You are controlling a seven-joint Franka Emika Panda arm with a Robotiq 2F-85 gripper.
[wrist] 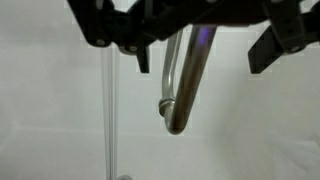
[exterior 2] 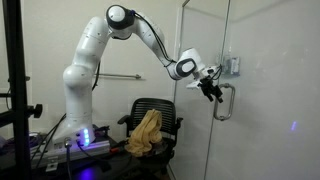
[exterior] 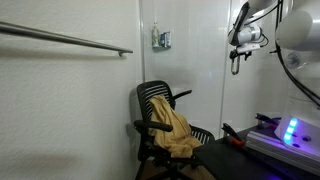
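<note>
A D-shaped metal handle (exterior 2: 231, 103) is fixed to the pale door panel (exterior 2: 265, 90). Close by it, at the handle's upper part, is my gripper (exterior 2: 216, 91). In the wrist view the handle's bar (wrist: 190, 85) runs between the two spread fingers, with a visible gap on either side. The gripper is open; no contact with the bar shows. Exterior view 1 has the handle (exterior: 235, 65) at the upper right, partly overlapped by the gripper.
A black chair (exterior 2: 154, 113) with a tan cloth (exterior 2: 147, 133) stands below the arm. Bottles (exterior: 160, 38) sit on the wall, and a metal rail (exterior: 65, 38) runs along it. Floor space before the door panel is partly taken up by the chair.
</note>
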